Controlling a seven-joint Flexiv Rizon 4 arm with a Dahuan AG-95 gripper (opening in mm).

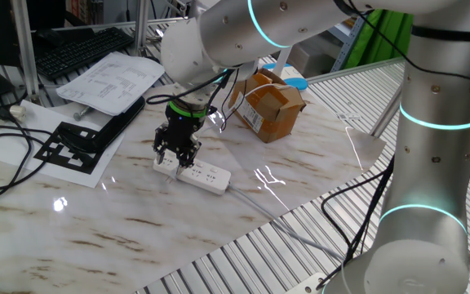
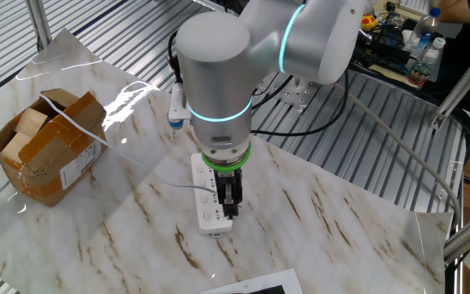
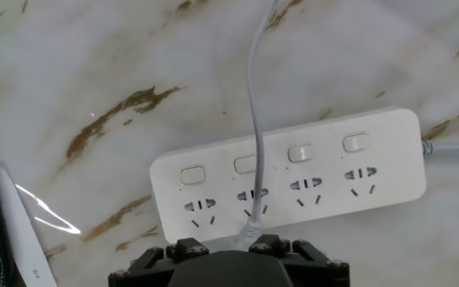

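The white power strip [image 3: 293, 171] lies on the marbled table, its row of sockets and rocker switches facing up. In the wrist view my gripper is at the strip's near edge, its fingertips on either side of a pale plug [image 3: 236, 241]. It looks shut on this plug, whose grey cable [image 3: 255, 104] crosses over the strip. The plug's prongs are hidden, so whether they touch a socket cannot be told. From the first exterior view, the gripper [image 1: 176, 162] points down over the strip's left part; the second shows the power strip [image 2: 205, 196] beside the fingers.
An open cardboard box [image 1: 269, 110] stands behind the strip, the plug's cable running past it. Papers [image 1: 108, 82], a printed marker sheet [image 1: 72, 147] and black cables occupy the far left. The strip's own cord [image 1: 272, 214] trails towards the arm's base. The front table is clear.
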